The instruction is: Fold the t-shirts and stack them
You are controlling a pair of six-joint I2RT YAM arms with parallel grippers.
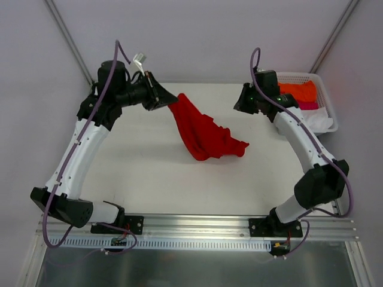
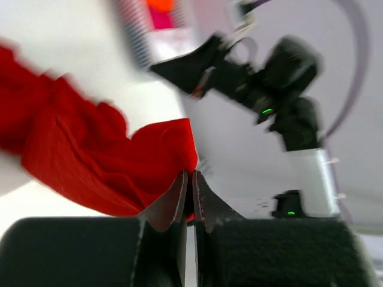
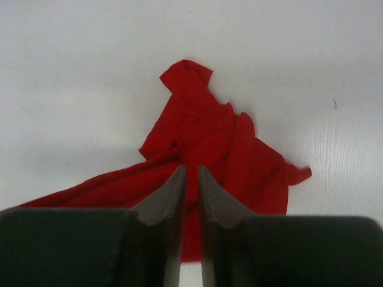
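Note:
A red t-shirt point(image 1: 206, 131) lies crumpled across the middle of the white table. One end of it rises to my left gripper point(image 1: 176, 100). In the left wrist view, the left gripper is shut on the cloth, its fingertips meeting at the shirt's edge. To the right of the shirt, my right gripper point(image 1: 237, 108) hangs above the table, apart from the cloth. In the right wrist view, a narrow gap parts the fingertips of the right gripper; the red t-shirt point(image 3: 197, 137) spreads out below, with nothing visible held.
A white basket point(image 1: 326, 98) at the back right contains an orange cloth point(image 1: 299, 90), with pink and white cloth beneath. The right arm overlaps its near side. Bare table point(image 1: 155, 185) lies along the front and on the left.

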